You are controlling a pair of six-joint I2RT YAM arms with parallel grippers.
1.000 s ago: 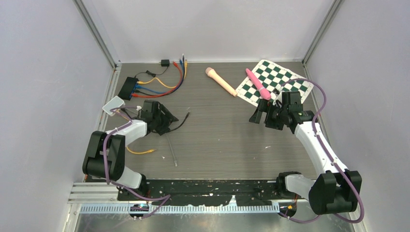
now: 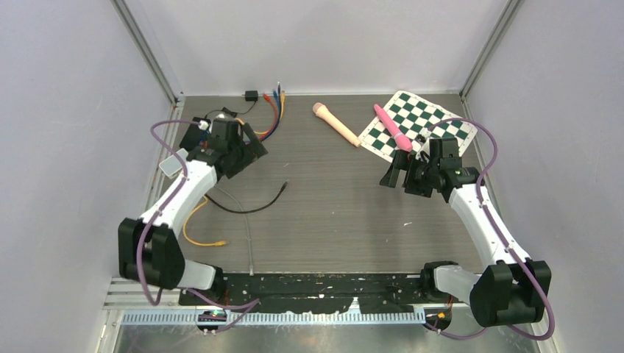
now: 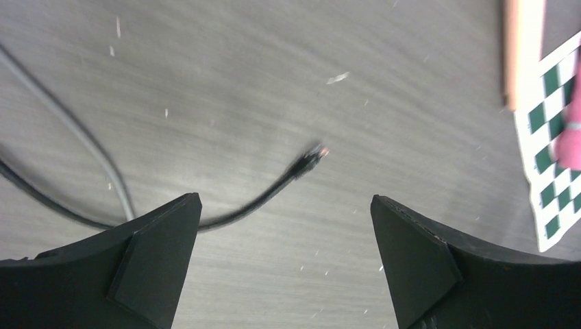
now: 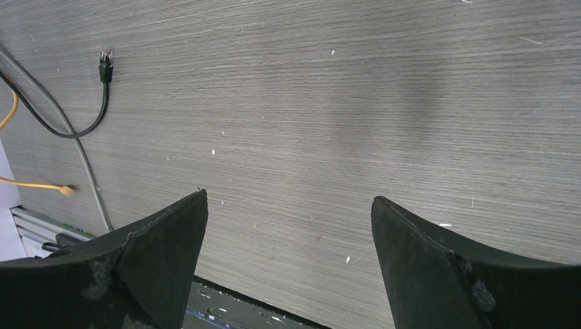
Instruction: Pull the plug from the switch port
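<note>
A black switch [image 2: 193, 135] lies at the back left, partly covered by my left arm. Beside it is a small white box [image 2: 173, 163], whose cable side is hidden behind that arm. My left gripper [image 2: 247, 152] hangs above the table just right of the switch, open and empty. Loose cable ends lie in front: a black one [image 2: 285, 186], a yellow one [image 2: 222, 243] and a grey one [image 2: 251, 271]. The left wrist view shows the black cable end [image 3: 314, 157] below the fingers, touched by neither finger. Over bare table, my right gripper stands open.
Red, blue and yellow cables [image 2: 277, 107] bunch at the back wall near a black adapter [image 2: 251, 95]. A beige stick [image 2: 335, 123], a pink stick [image 2: 392, 127] and a green-white checkered board [image 2: 444, 126] lie at the back right. Mid-table is clear.
My left gripper has risen and moved back from over the loose cables to beside the switch. The yellow and grey cable ends have slid toward the front left. My right arm is still.
</note>
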